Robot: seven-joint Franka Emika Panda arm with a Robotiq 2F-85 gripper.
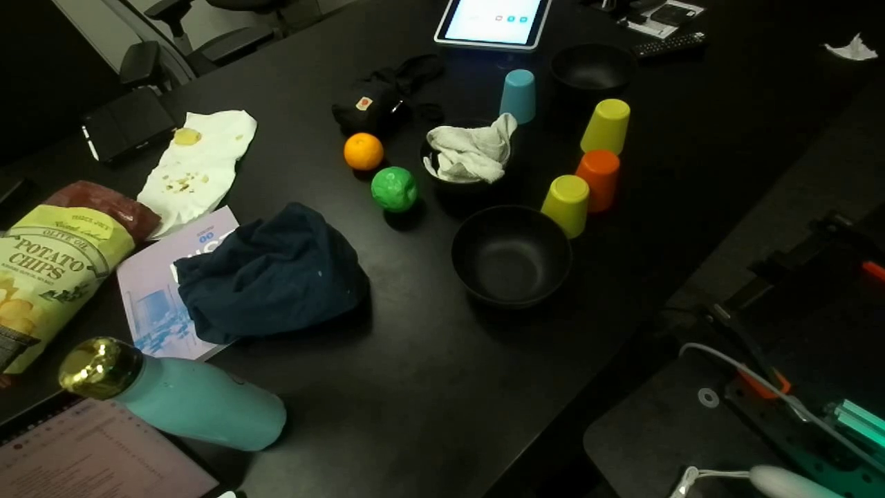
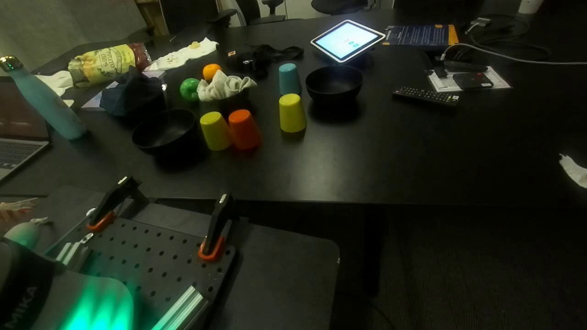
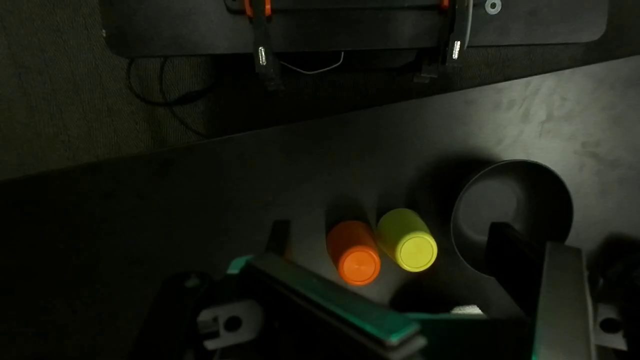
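Note:
In the wrist view my gripper stands open, its dark fingers wide apart with nothing gripped. Seen beyond the gap are an orange cup [image 3: 355, 252] and a yellow cup [image 3: 408, 239], both upside down and side by side. An empty black bowl [image 3: 493, 201] is partly covered by the right finger. A second yellow cup [image 2: 292, 112] and a blue cup [image 2: 289, 79] stand farther along the table. Crumpled grey cloth [image 1: 471, 149] fills a small bowl, near a green fruit [image 1: 394, 189] and an orange [image 1: 363, 152]. Neither exterior view shows the gripper.
Another black bowl [image 2: 334, 84] sits near the tablet [image 2: 347, 41] and a remote [image 2: 425, 96]. A dark blue cloth [image 1: 274, 274], a teal bottle [image 1: 203, 402] and a chip bag [image 1: 59, 261] occupy one side. The table's near right stretch [image 2: 396, 159] is bare.

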